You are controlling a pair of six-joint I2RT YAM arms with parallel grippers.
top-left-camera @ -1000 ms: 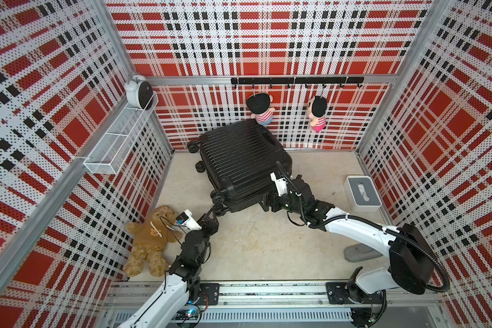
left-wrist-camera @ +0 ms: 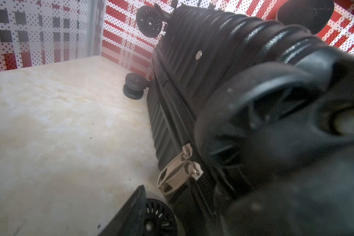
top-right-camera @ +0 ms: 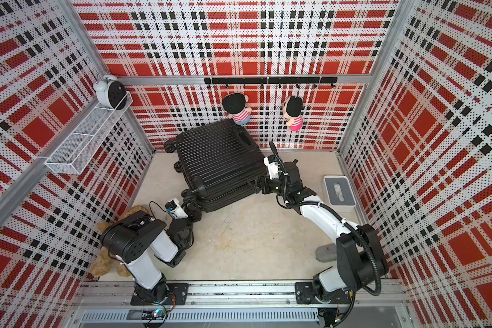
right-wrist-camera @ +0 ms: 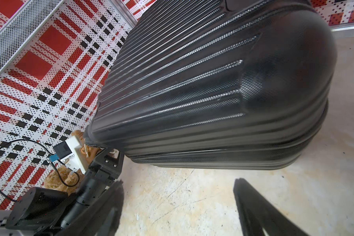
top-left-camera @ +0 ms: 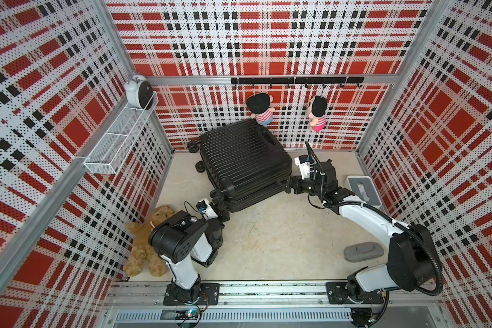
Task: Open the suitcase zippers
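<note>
The black ribbed suitcase (top-left-camera: 243, 158) lies flat at the back of the table, wheels toward the left. In the left wrist view, two metal zipper pulls (left-wrist-camera: 177, 175) hang together from the zipper seam, beside a large near wheel (left-wrist-camera: 259, 106). My left gripper (top-left-camera: 224, 204) is at the suitcase's front-left corner; one dark finger (left-wrist-camera: 131, 210) shows just below and left of the pulls, apart from them. It is open, its other side hard to make out. My right gripper stands open before the suitcase's front-right corner, nothing between its fingers.
A teddy bear (top-left-camera: 147, 240) lies by the left arm. At right are a tray (top-left-camera: 364, 192) and a grey pad (top-left-camera: 363, 251). Two dolls (top-left-camera: 261, 108) hang on the back wall. The front middle of the table is clear.
The left arm has swung its elbow about and its gripper has moved back and right to the suitcase corner. My right gripper has moved right and back along the suitcase's front side.
</note>
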